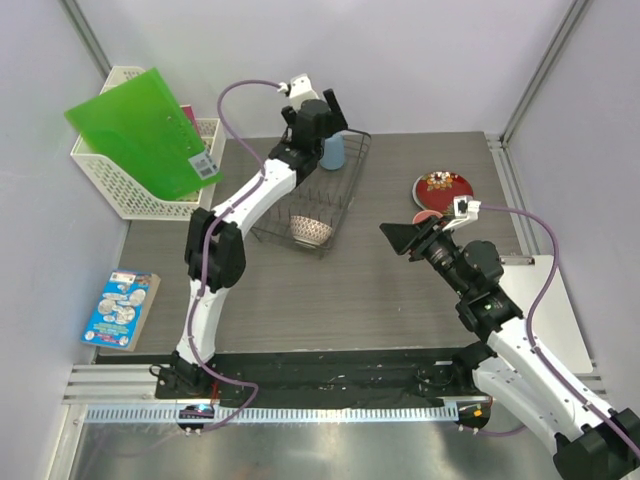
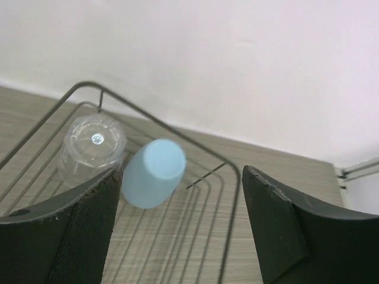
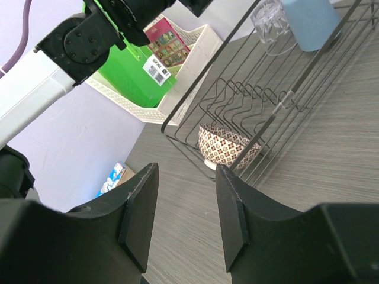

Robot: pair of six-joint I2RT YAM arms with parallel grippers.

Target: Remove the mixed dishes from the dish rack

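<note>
The wire dish rack [image 1: 350, 185] holds a blue cup [image 2: 153, 174], a clear glass [image 2: 92, 148] beside it and a patterned bowl [image 3: 226, 145] at the near end. My left gripper is open above the rack's back, with the glass and cup below and beyond its fingers. My right gripper [image 1: 398, 240] stands open over the table right of the rack, nothing between its fingers.
A red plate [image 1: 442, 188] and small red dish lie at the back right, a white board [image 1: 555, 310] at the right. A white basket [image 1: 140, 195] with a green folder stands left; a blue book [image 1: 118, 308] lies front left.
</note>
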